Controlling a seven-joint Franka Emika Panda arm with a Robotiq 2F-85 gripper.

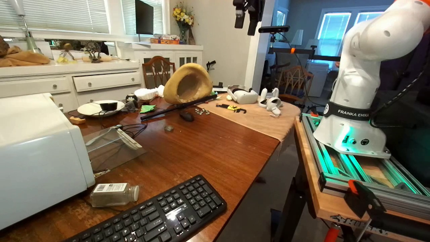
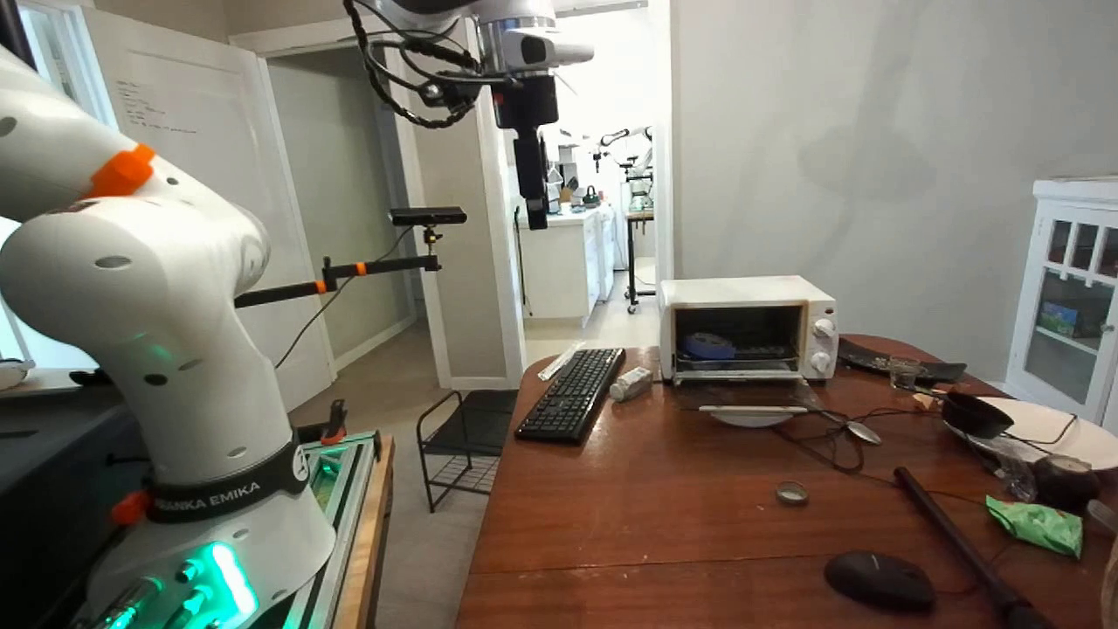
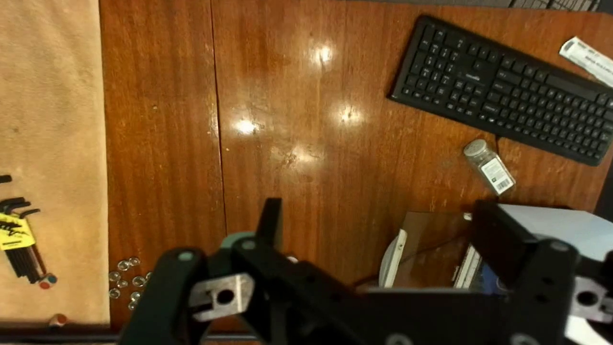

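My gripper (image 1: pixel 246 28) hangs high above the table, its two fingers spread apart with nothing held between them. From the wrist view the gripper looks straight down, with one finger (image 3: pixel 270 224) over bare wood and the other near the toaster oven's edge. A clear bottle with a white label (image 3: pixel 497 174) lies on its side beside the black keyboard (image 1: pixel 177 213). The white toaster oven (image 2: pixel 746 288) has its glass door (image 1: pixel 115 149) lowered, and something blue (image 2: pixel 709 346) is inside. A small round lid (image 2: pixel 792 493) lies on the open wood.
A black mouse (image 2: pixel 878 580), a long black bar (image 2: pixel 959 550), a green packet (image 2: pixel 1035 526) and a white plate (image 1: pixel 92 107) occupy the far side. Cables run near the oven door. A tan cloth (image 1: pixel 250 117) carries a headset (image 1: pixel 243 96). The table's middle is mostly clear.
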